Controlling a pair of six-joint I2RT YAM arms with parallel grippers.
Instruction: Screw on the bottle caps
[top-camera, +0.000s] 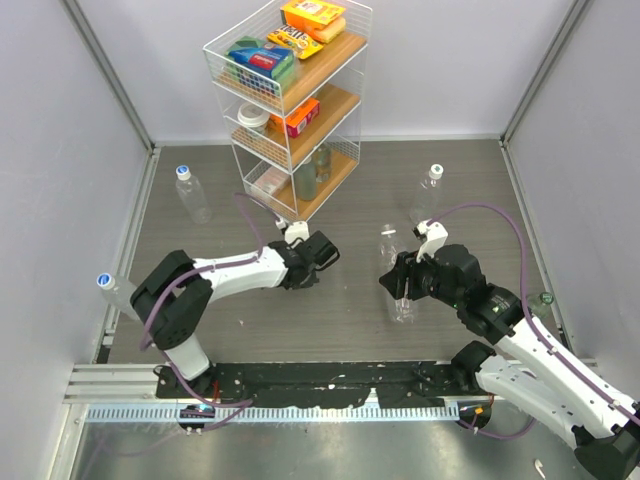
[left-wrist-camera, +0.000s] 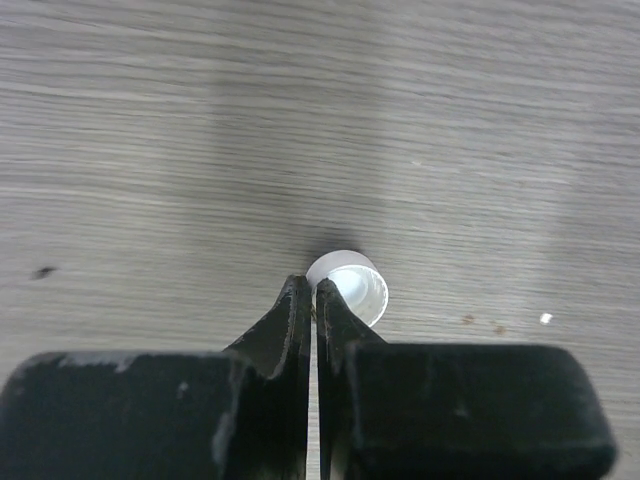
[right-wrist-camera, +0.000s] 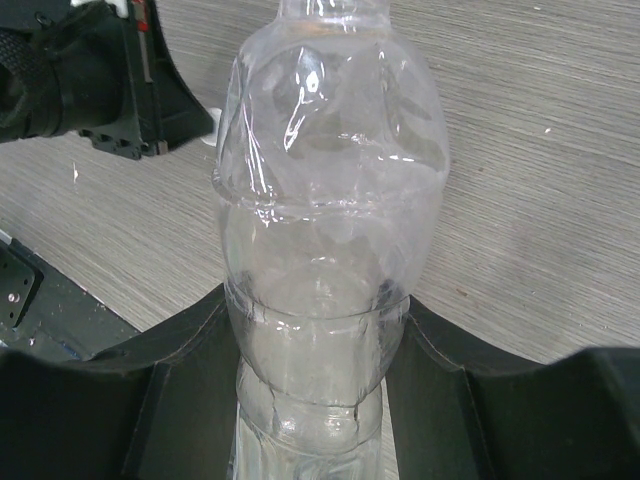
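Observation:
A small white cap (left-wrist-camera: 355, 290) is held off the wooden floor in the left wrist view, right at the tips of my left gripper, whose fingers are shut on its rim. In the right wrist view my right gripper is shut on a clear plastic bottle (right-wrist-camera: 325, 160), held on its side with its neck at the top of the frame. From above, that bottle (top-camera: 392, 250) is right of centre, to the right of the left gripper.
Capped bottles stand at the back left (top-camera: 192, 198), left edge (top-camera: 116, 292) and back right (top-camera: 428, 192); a green one (top-camera: 542, 302) is at the right. A wire shelf (top-camera: 325, 75) with snacks and containers fills the back centre. Floor between the arms is mostly clear.

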